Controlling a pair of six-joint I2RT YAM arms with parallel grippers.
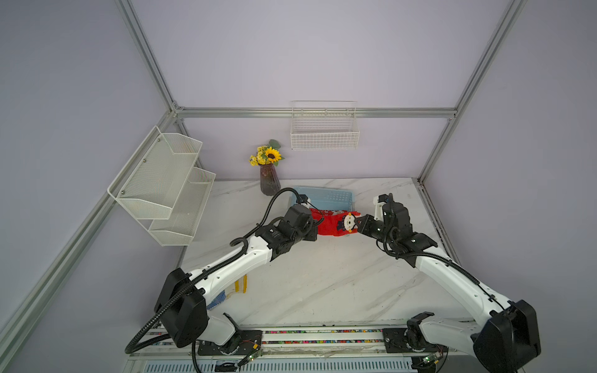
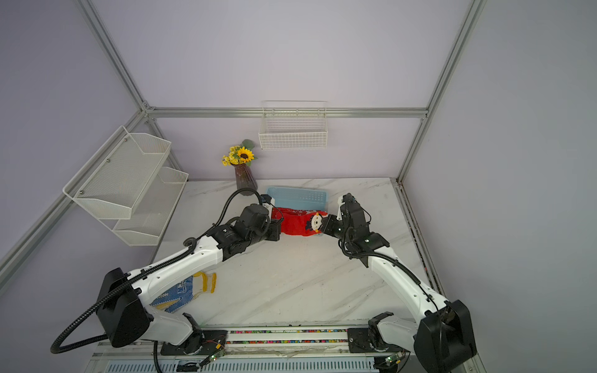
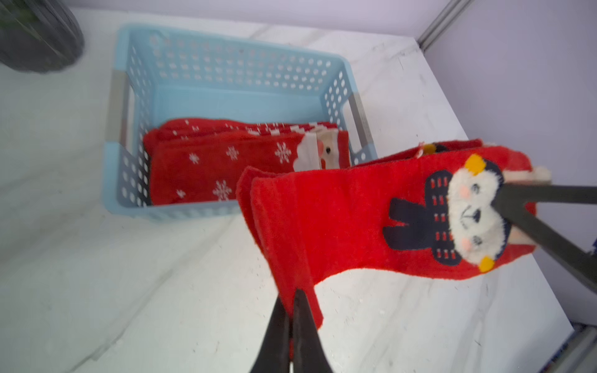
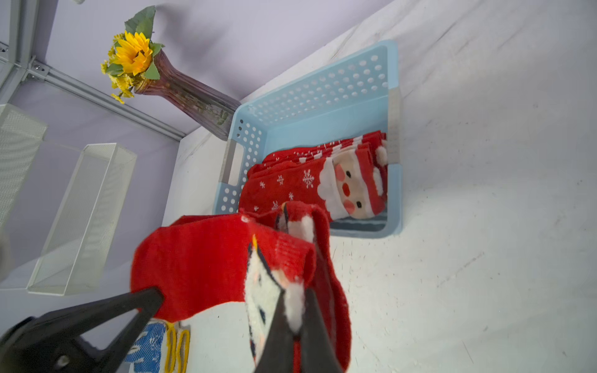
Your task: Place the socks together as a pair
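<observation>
A pair of red socks (image 3: 348,217), laid together and carrying a white-faced penguin-like figure, hangs stretched between my two grippers above the table. In the left wrist view my left gripper is shut on one end, where the red cloth droops down into its fingers. At the other end, my right gripper is shut on the socks (image 4: 205,261) near the figure's face. Behind them sits the light blue basket (image 3: 217,105), holding folded red Santa socks (image 4: 311,183). From the top views the raised socks cover the basket's front part.
A dark vase with sunflowers (image 2: 245,174) stands behind and left of the basket. Blue-and-yellow socks (image 2: 186,292) lie at the front left, partly under the left arm. The front middle of the table (image 1: 311,286) is bare.
</observation>
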